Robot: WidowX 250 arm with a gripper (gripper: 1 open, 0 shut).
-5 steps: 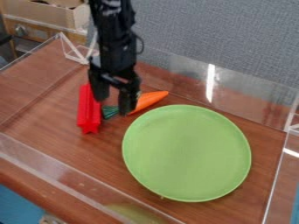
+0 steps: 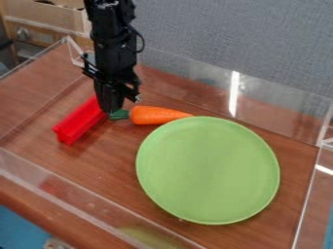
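Observation:
My black gripper (image 2: 112, 92) hangs at the upper left, just above the upper end of a red bar-shaped object (image 2: 78, 122); it looks shut, with nothing visible held in it. The red object lies slanted on the wooden surface. An orange carrot (image 2: 159, 115) with green leaves lies to the right of the gripper, its top partly behind the fingers. A large green plate (image 2: 207, 170) takes up the right front.
Clear low walls surround the wooden surface (image 2: 46, 102). A grey panel (image 2: 235, 44) rises behind. The left part of the surface is otherwise clear.
My gripper has lifted and shifted slightly left from down among the objects. The red object is turned more diagonally, its near end further left, and the carrot lies more level.

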